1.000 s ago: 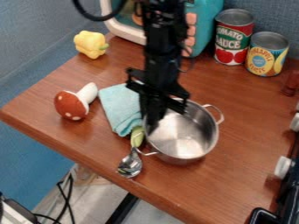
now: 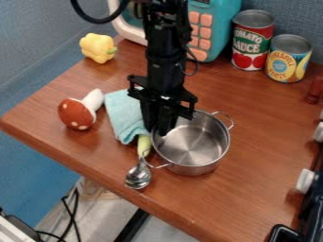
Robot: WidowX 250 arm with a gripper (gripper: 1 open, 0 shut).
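My black gripper [image 2: 161, 118] hangs point-down over the left side of a steel pot [image 2: 194, 151], beside a light blue cloth [image 2: 124, 115]. Its fingertips are dark and overlap each other, so whether it is open or shut, or holds anything, is unclear. A metal spoon [image 2: 139, 174] with a pale green handle lies left of the pot, its upper end partly behind the gripper.
A red-and-white mushroom toy [image 2: 77, 112] and yellow toy [image 2: 98, 46] are on the left. Two cans [image 2: 251, 40] and a teal toy microwave [image 2: 207, 19] stand at the back. A black appliance edges the right. The front right wood is clear.
The gripper has shifted slightly to the left from where it was about a second ago. The pot has shifted slightly to the left too.
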